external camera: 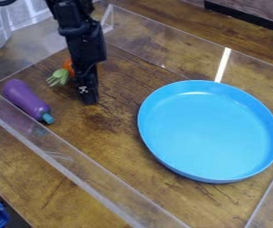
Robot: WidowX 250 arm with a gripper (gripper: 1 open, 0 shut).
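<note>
The black robot arm comes down from the top left, its gripper point(84, 87) low over the wooden table at the centre left. An orange toy vegetable with green leaves point(58, 77) lies behind and left of the gripper, mostly hidden by it. A purple eggplant toy point(27, 100) lies to the lower left. Whether the fingers hold anything or how far they are open is unclear.
A large blue plate point(210, 131) fills the right middle. Clear plastic walls edge the work area. Bare wood point(115, 178) lies in front, and free room lies behind the plate.
</note>
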